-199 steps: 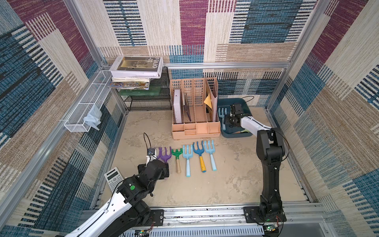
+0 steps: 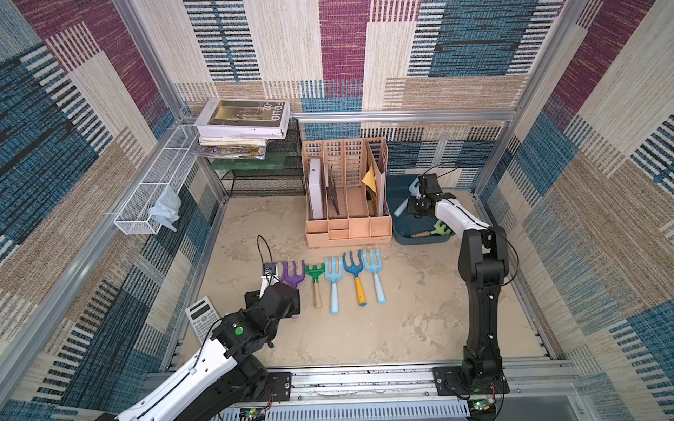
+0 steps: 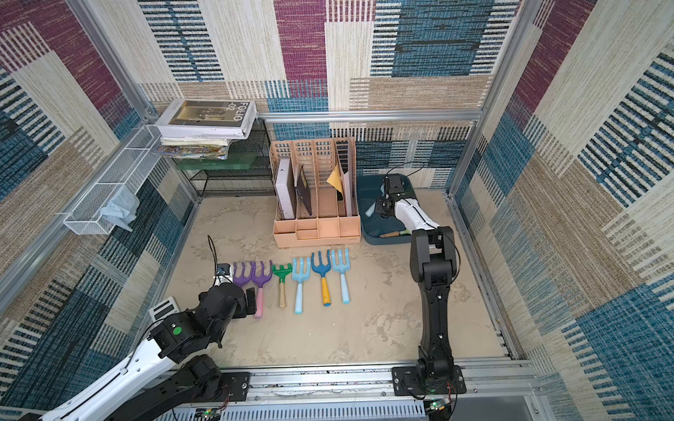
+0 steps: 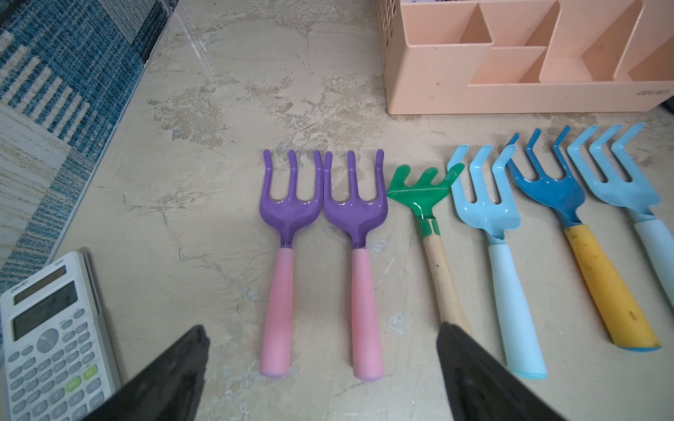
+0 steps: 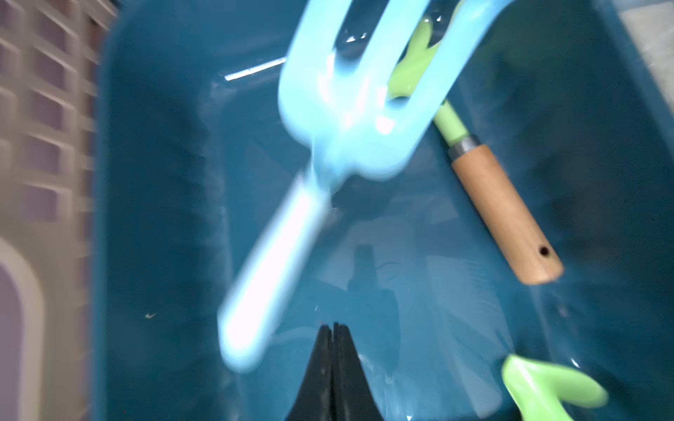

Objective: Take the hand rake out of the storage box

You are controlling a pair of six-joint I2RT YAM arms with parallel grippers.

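Note:
In the teal storage box (image 2: 421,238), right of the organizer, lie a light blue hand rake (image 5: 330,133) and two light green tools, one (image 5: 498,203) with a wooden handle. My right gripper is inside the box, shut with nothing seen between its fingers, just beyond the blue rake's handle end in the wrist view. My left gripper stands open over a row of hand rakes on the table: two purple (image 4: 288,217), a green (image 4: 421,196), light blue (image 4: 519,315) and a blue one with yellow handle (image 4: 603,287).
A pink organizer (image 2: 347,231) with files adjoins the box. A calculator (image 4: 56,343) lies at left. A wire shelf with books (image 2: 242,119) and a white wire basket (image 2: 140,217) stand at back left. The table's front right is clear.
My right arm has shifted to the right within the box area since about a second ago, showing more of the box's contents. The left arm looks still.

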